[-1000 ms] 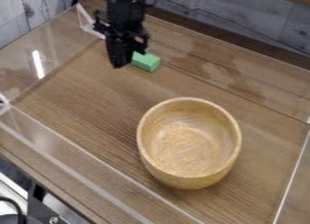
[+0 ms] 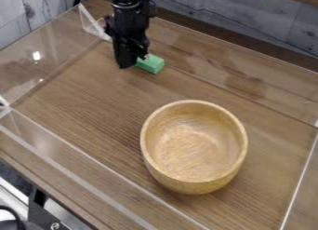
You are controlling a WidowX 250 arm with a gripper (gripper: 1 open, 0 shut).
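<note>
At the back of the wooden tray, my black gripper (image 2: pixel 126 52) hangs over the floor, just left of a small green block (image 2: pixel 148 63). Whether its fingers are open or shut, and whether anything is between them, is too small to tell. A large empty tan bowl (image 2: pixel 192 150) rests in the right front.
A pale, translucent thing (image 2: pixel 96 21) is at the back left beside the arm. The tray has raised walls at the back. The left, middle and right of the floor are largely clear.
My gripper has moved slightly right. The green block and bowl look unmoved.
</note>
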